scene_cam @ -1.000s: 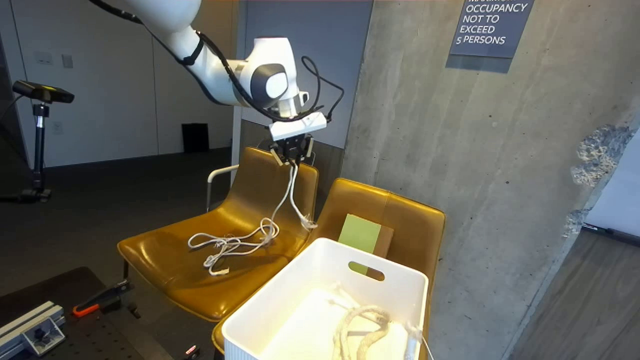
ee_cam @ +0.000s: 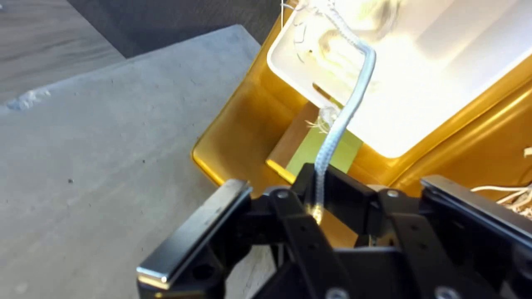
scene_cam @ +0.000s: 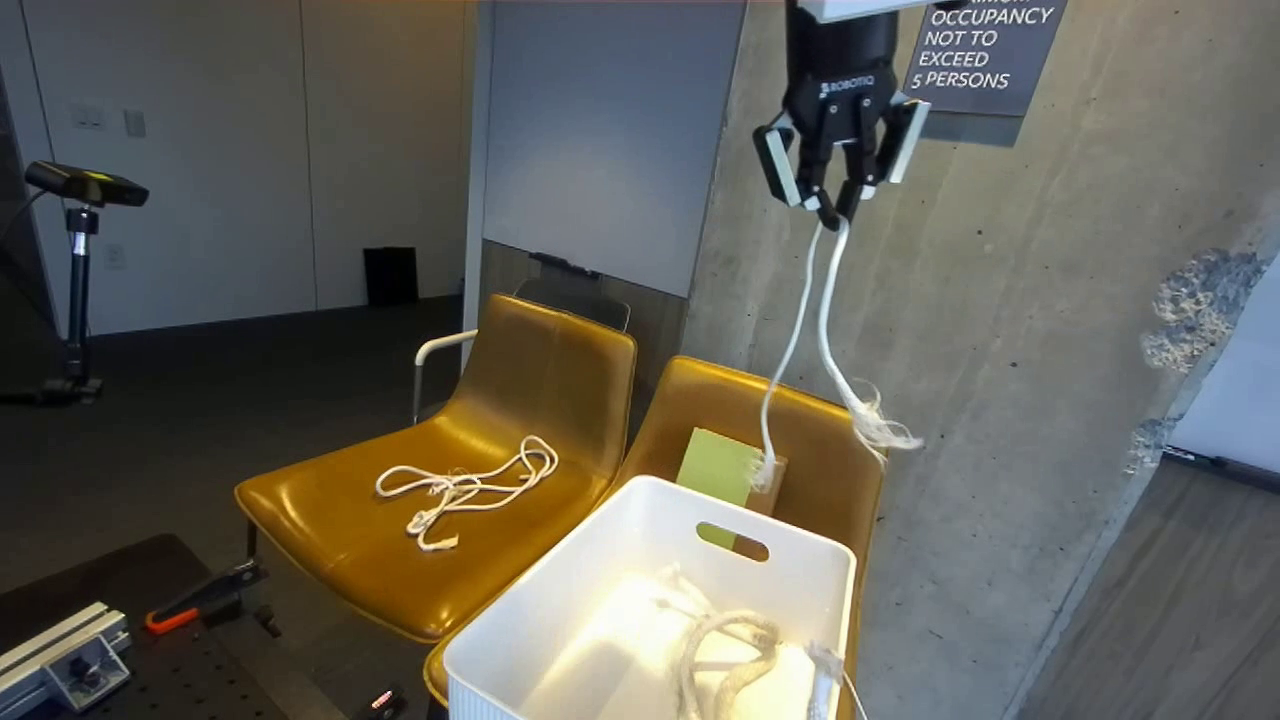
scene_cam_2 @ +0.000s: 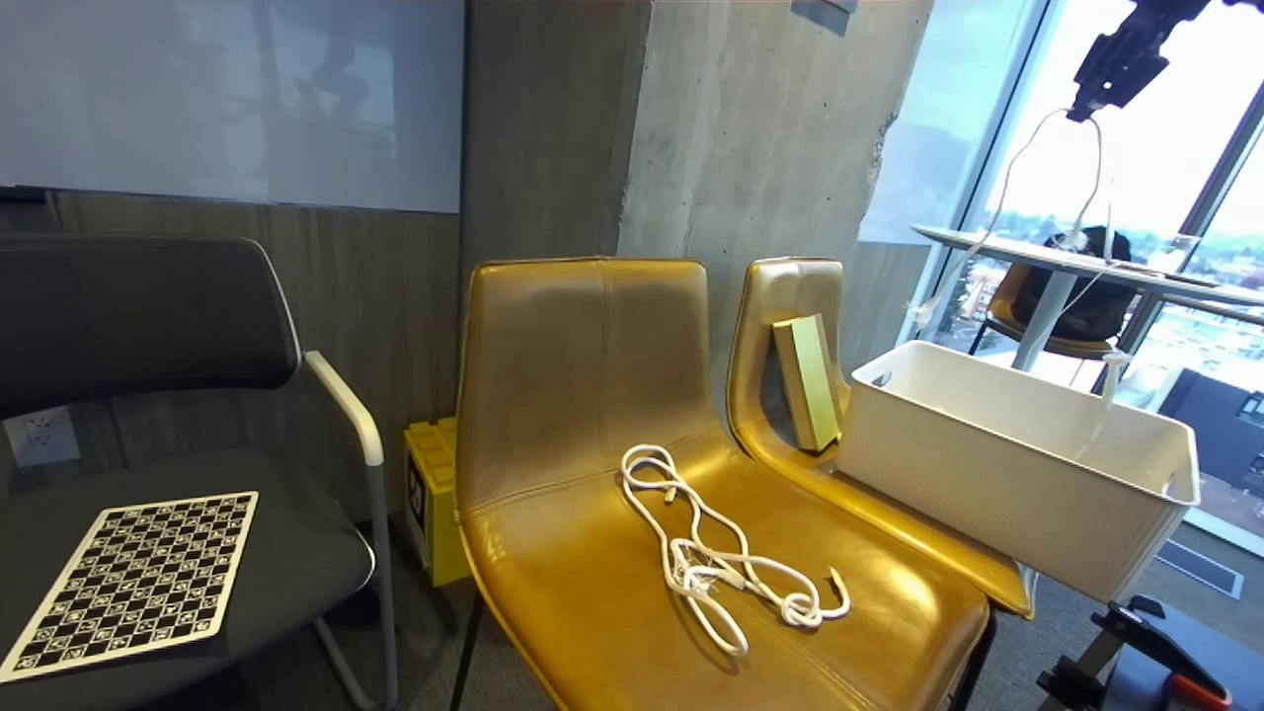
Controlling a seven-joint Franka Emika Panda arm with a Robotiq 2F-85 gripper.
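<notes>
High above the far end of the white bin, my gripper (scene_cam: 837,218) is shut on a white rope (scene_cam: 828,312). The rope is pinched partway along, so two lengths hang down, both with frayed ends. In the wrist view the rope (ee_cam: 357,92) runs from between the fingertips toward the bin. The white bin (scene_cam: 528,600) rests on the right-hand tan chair and has other rope pieces (scene_cam: 720,636) inside. Another white rope (scene_cam_2: 699,551), loosely tangled, lies on the seat of the left-hand tan chair (scene_cam_2: 581,367).
A green-and-brown box (scene_cam: 720,466) leans on the right chair's backrest behind the bin. The concrete wall (scene_cam: 1020,360) rises close behind. A black chair (scene_cam_2: 130,308) holding a checkered board (scene_cam_2: 136,581) stands to the left in the second exterior view.
My gripper has gone right and up in exterior view 1, from above the left chair to above the bin's far end, carrying the rope along. The tangled rope on the seat looks unmoved.
</notes>
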